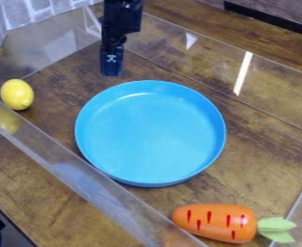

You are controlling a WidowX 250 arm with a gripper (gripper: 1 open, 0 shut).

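Observation:
My dark gripper (112, 60) reaches down from the top of the camera view, above the wooden surface behind a blue plate (150, 135). Its fingers are small and dark here, with no object visible between them. A yellow lemon (16, 95) lies at the left, beside the plate and apart from it. An orange toy carrot (215, 221) with a pale green top lies at the front right.
Clear plastic walls (89, 188) border the wooden area at the front left and at the back. The wood right of the plate and around the gripper is bare.

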